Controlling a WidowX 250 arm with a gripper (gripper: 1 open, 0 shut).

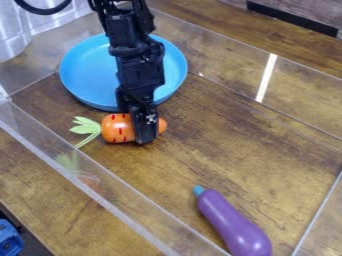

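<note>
My black gripper [138, 118] reaches down from the top of the view onto an orange toy carrot [118, 128] with pale green leaves at its left end. The fingers are low over the carrot's right part; whether they grip it is hard to tell. Behind the gripper lies a blue plate [83, 75].
A purple toy eggplant [231, 222] lies at the front right. Clear walls edge the wooden surface [247, 135] on the left and right. The middle and right of the surface are open. A blue object [7, 240] shows at the bottom left corner.
</note>
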